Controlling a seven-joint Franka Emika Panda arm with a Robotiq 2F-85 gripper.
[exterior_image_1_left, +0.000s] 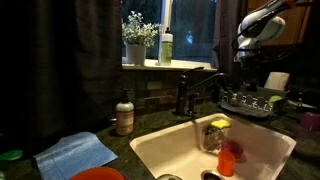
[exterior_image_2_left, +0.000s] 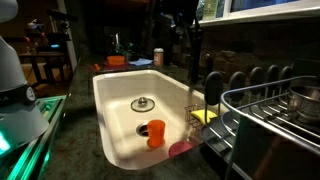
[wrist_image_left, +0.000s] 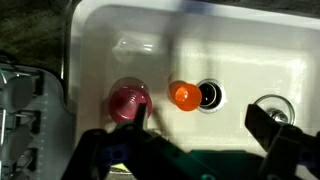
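Observation:
My gripper is open above the white sink (wrist_image_left: 225, 40), its dark fingers wide apart with nothing held. Below and between them, an orange cup (wrist_image_left: 185, 96) stands in the basin beside the dark drain (wrist_image_left: 210, 95). Left of that cup in the wrist view is a translucent red cup or bowl (wrist_image_left: 127, 102), close to the left finger. In exterior view 2 the orange cup (exterior_image_2_left: 156, 133) looks upright, and the red piece (exterior_image_2_left: 181, 148) is partly hidden by the sink's rim. A round glass lid with a knob (exterior_image_2_left: 143, 104) lies farther along the basin.
A yellow sponge (exterior_image_1_left: 220, 124) sits at the sink's back edge near the black faucet (exterior_image_1_left: 182, 97). The dish rack (exterior_image_2_left: 270, 100) borders one side. A soap bottle (exterior_image_1_left: 124, 115) and blue cloth (exterior_image_1_left: 74, 156) occupy the counter on the other.

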